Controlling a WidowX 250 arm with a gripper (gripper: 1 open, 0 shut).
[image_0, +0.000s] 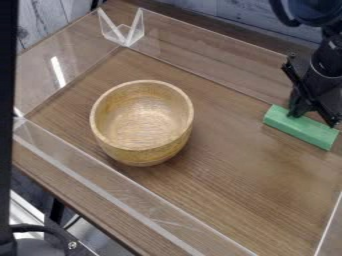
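Note:
My black gripper (310, 98) reaches in from the upper right and sits low over the back edge of a green rectangular block (301, 128) on the wooden table (214, 190). Its fingertips are at or very near the block; whether they touch it, and whether the fingers are open or shut, is hard to make out against the dark body.
A round wooden bowl (142, 118) stands left of centre. A clear plastic piece (120, 28) is at the back left, near the table edge. The middle and front of the table are clear. A wall runs along the back.

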